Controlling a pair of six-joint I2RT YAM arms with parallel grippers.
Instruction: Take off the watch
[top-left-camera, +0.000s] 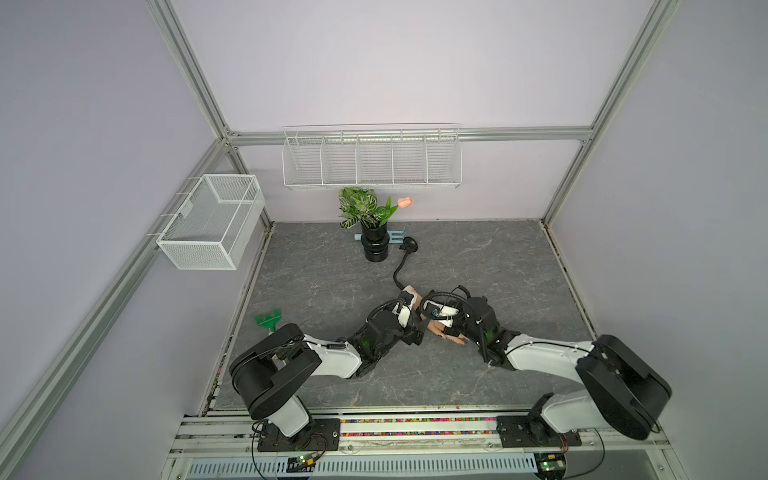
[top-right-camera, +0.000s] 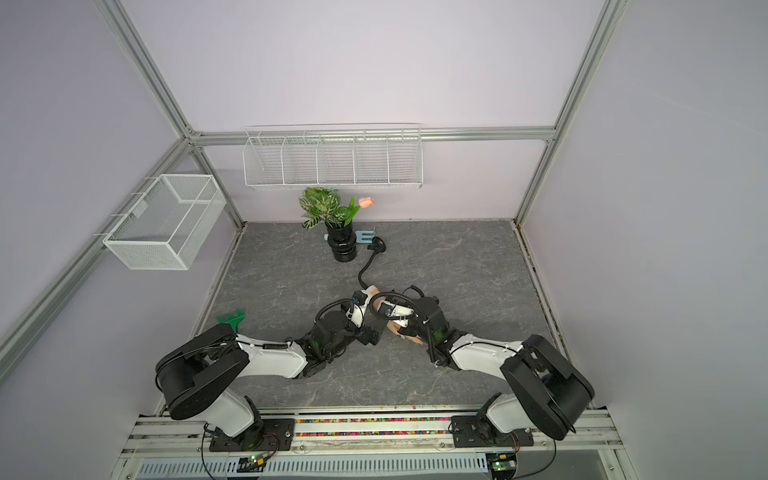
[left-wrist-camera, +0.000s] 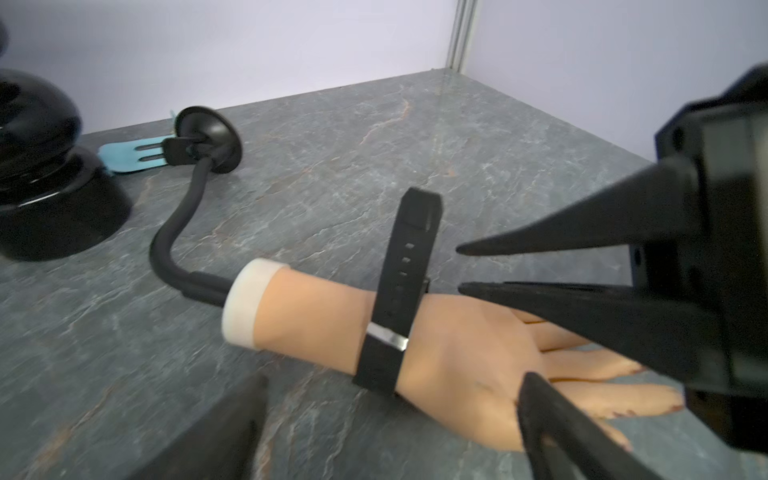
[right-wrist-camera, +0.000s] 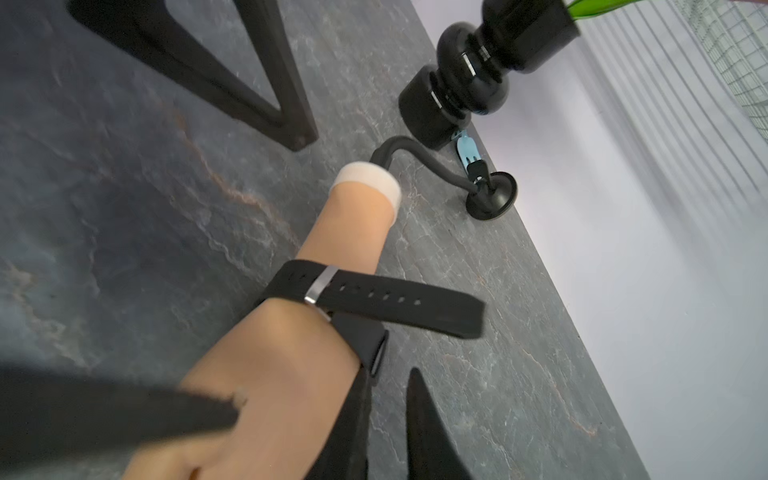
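A black watch strap (left-wrist-camera: 397, 300) circles the wrist of a flesh-coloured model hand (left-wrist-camera: 472, 344) on the table. Its silver buckle (left-wrist-camera: 387, 335) faces up, and the punched free end (right-wrist-camera: 444, 308) sticks out loose past it. My left gripper stands open, its fingers on either side of the strapped wrist and not closed on it. Across from it, my right gripper is partly open with a narrow gap and nothing between its fingertips, a little apart from the strap's loose end. The watch case (right-wrist-camera: 361, 340) is mostly hidden under the wrist.
A black flexible stalk (left-wrist-camera: 177, 232) joins the hand to a suction base (left-wrist-camera: 209, 140). Behind it stands a black vase (top-left-camera: 375, 244) with plants. A green tool (top-left-camera: 269, 320) lies at left. Open table lies at the back right.
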